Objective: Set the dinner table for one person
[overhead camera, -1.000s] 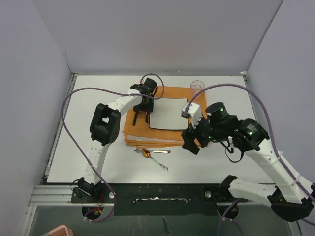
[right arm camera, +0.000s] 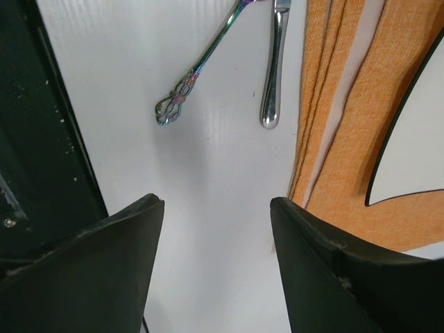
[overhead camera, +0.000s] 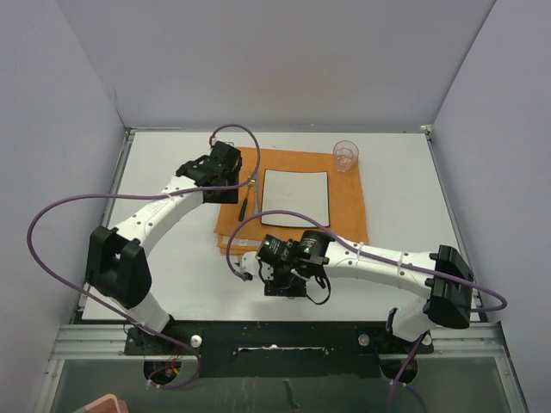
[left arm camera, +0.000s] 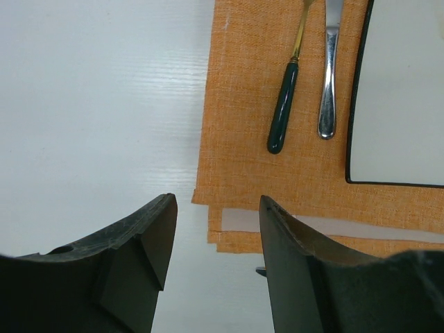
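Note:
An orange placemat [overhead camera: 353, 206] lies on the white table with a square white plate [overhead camera: 295, 198] on it. Left of the plate lie a fork with a dark green handle [left arm camera: 283, 107] and a silver knife [left arm camera: 327, 104]. A clear glass [overhead camera: 345, 156] stands at the mat's upper right corner. My left gripper stands part open with nothing between its fingers, near the mat's left edge. My right gripper is part open and empty too, over the front of the table. In the right wrist view are an ornate iridescent spoon handle [right arm camera: 184, 90] and a silver handle [right arm camera: 275, 76].
Orange cloth with a pale strip [left arm camera: 326, 223] shows along the mat's front edge. A dark bar [overhead camera: 293, 344] runs along the table's front. The table's right side is free, and cables loop over both arms.
The left gripper has lifted from the cutlery by the plate and shifted left. My right gripper has swung left and forward, now covering the loose cutlery. The fork ends up slightly right of where it was.

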